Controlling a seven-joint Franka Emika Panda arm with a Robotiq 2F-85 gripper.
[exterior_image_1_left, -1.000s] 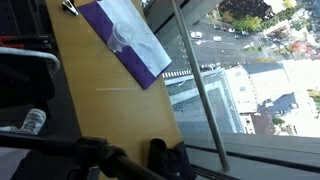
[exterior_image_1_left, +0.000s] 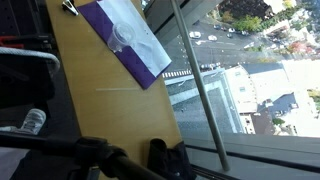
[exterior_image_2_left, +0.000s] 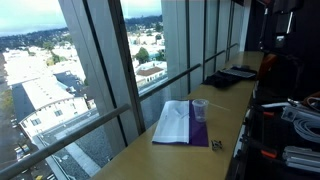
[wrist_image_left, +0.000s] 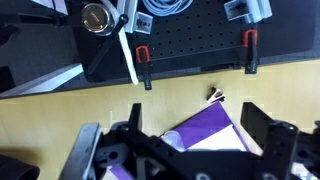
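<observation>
From above the table's edge, my open gripper shows in the wrist view with its dark fingers spread wide and nothing held between them. A clear cup (exterior_image_1_left: 122, 37) stands on a purple folder (exterior_image_2_left: 198, 132) with a white sheet (exterior_image_2_left: 172, 122) over it. In the wrist view the cup (wrist_image_left: 173, 139) is partly covered by the gripper. A small dark and light item (wrist_image_left: 215, 95) lies just off the folder's corner; its kind cannot be made out.
The wooden table (exterior_image_1_left: 125, 105) is largely bare beyond the folder. A window rail (exterior_image_1_left: 200, 85) runs along one side. Dark items (exterior_image_1_left: 170, 158) lie at the table's end. A perforated black base (wrist_image_left: 195, 40) with clamps and a coiled cable (wrist_image_left: 165, 3) adjoins the table.
</observation>
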